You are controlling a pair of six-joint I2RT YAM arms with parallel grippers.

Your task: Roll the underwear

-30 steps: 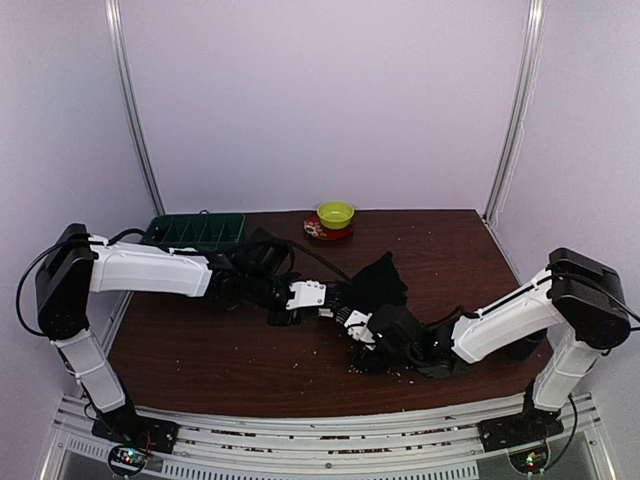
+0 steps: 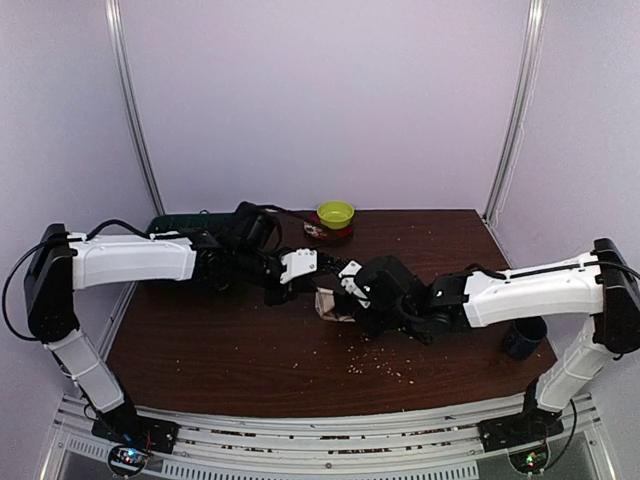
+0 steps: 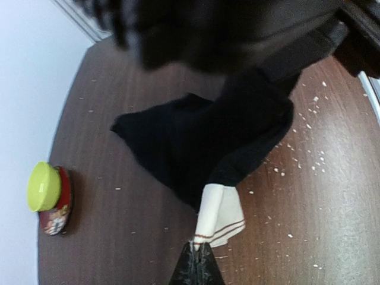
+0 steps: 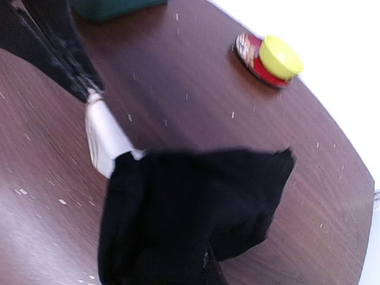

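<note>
The underwear is black cloth (image 3: 190, 136) with a white, brown-striped end (image 3: 221, 215), and it hangs above the table in both wrist views. At its white end, my left gripper is shut with the edge pinched between its tips; the right wrist view shows this same left gripper on the white part (image 4: 107, 133). My right gripper is shut on the black part (image 4: 184, 208), whose folds partly cover its fingers. From the top, the arms meet mid-table and hide most of the cloth; a pale piece (image 2: 331, 306) shows beneath them.
A yellow-green bowl (image 2: 336, 213) sits on a red plate (image 2: 318, 231) at the back. The green basket (image 2: 185, 222) is back left, partly behind the left arm. A dark cup (image 2: 524, 338) stands at the right. Small crumbs (image 2: 383, 362) dot the front middle.
Both forearms have shifted, and the right one now reaches in higher and more level. The black cloth that showed behind the right gripper is hidden from above, while a pale part has appeared below.
</note>
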